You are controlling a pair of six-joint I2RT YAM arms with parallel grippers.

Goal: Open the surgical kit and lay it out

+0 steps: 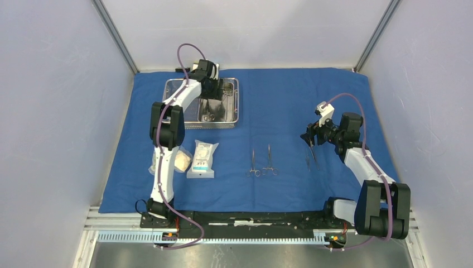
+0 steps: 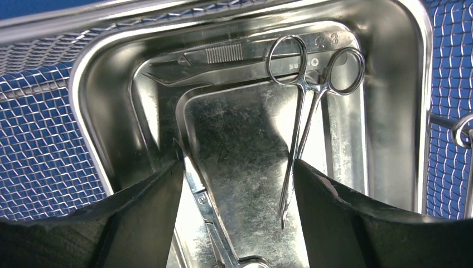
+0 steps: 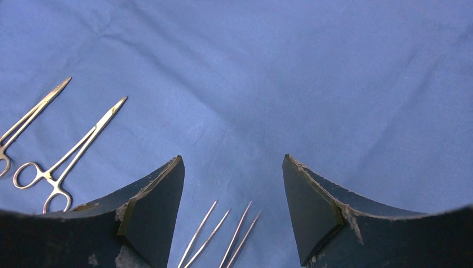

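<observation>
In the left wrist view a metal tray (image 2: pixel 240 128) holds a ring-handled clamp (image 2: pixel 304 106), scissors (image 2: pixel 203 201), a scalpel handle (image 2: pixel 223 53) and tweezers (image 2: pixel 223 73). Over it my left gripper is open. One fingertip appears at the scissors' tip and the other over the clamp's shafts; I cannot tell whether either touches. My right gripper stands open above the blue cloth, nothing between its fingers. Two pairs of tweezers (image 3: pixel 202 233) (image 3: pixel 241 234) lie below it in view, and two ring-handled clamps (image 3: pixel 83 142) (image 3: pixel 34 114) rest to its left.
A wire basket (image 1: pixel 236 106) surrounds the tray at the back left of the blue cloth (image 1: pixel 279 106). White packets (image 1: pixel 202 157) (image 1: pixel 182 161) lie in front of it, the second partly behind my left arm. The cloth's middle and back right are clear.
</observation>
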